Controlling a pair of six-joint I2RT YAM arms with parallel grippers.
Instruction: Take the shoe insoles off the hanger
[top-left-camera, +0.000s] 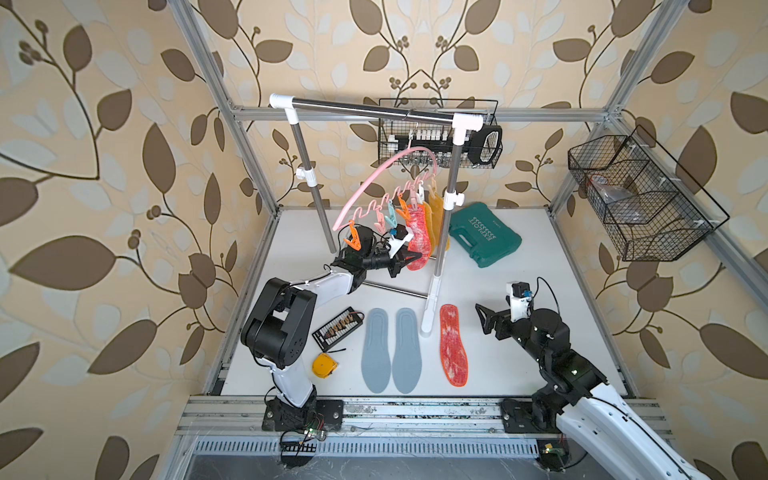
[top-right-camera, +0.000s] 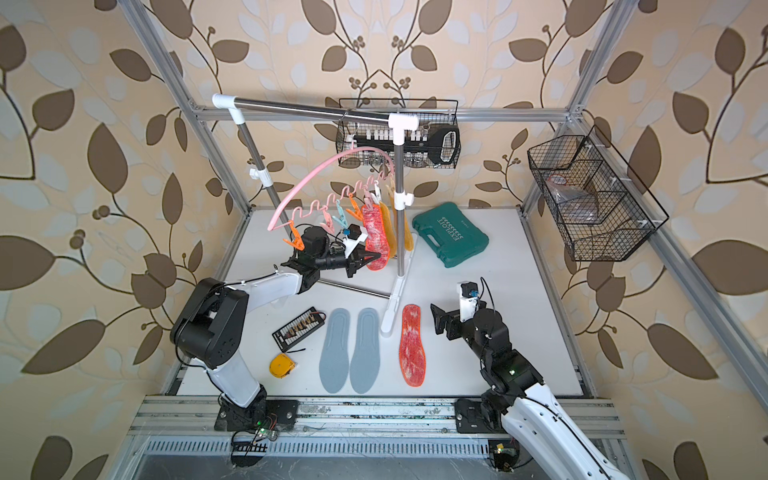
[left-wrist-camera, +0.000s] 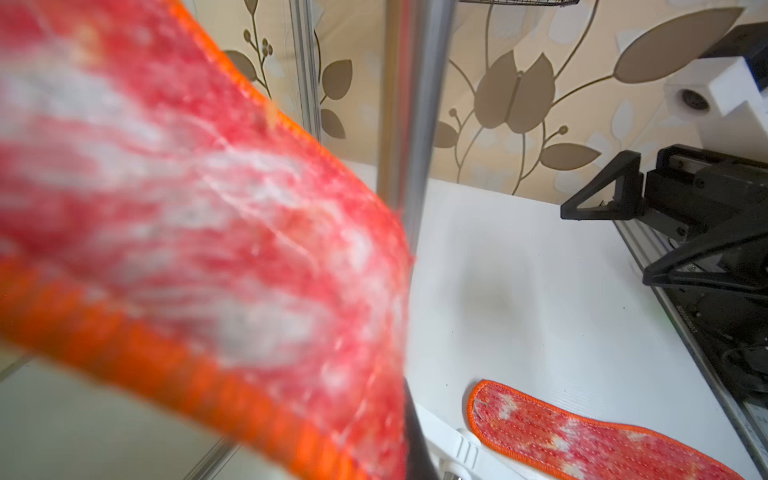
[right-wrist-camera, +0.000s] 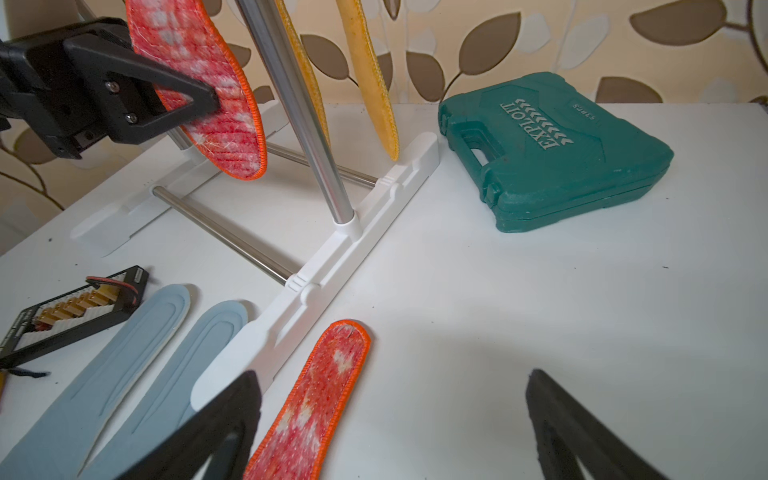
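A pink clip hanger (top-left-camera: 376, 168) hangs inside the metal rack, holding a red insole (right-wrist-camera: 220, 148) and yellow insoles (right-wrist-camera: 368, 72) behind it. My left gripper (top-left-camera: 413, 261) is at the hanging red insole; its fingers are shut, and whether the insole is between them is hidden. That insole fills much of the left wrist view. On the table lie two grey insoles (top-left-camera: 376, 352) and a red insole (top-left-camera: 453, 344). My right gripper (top-right-camera: 441, 321) stands open over the table at the right, nothing between its fingers.
The rack's upright (right-wrist-camera: 312, 136) stands just beside the hanging insoles. A green case (top-left-camera: 485, 236) lies at the back right. A power strip (top-right-camera: 297, 328) and a yellow tape measure (top-right-camera: 281, 365) lie at the front left. The right middle of the table is clear.
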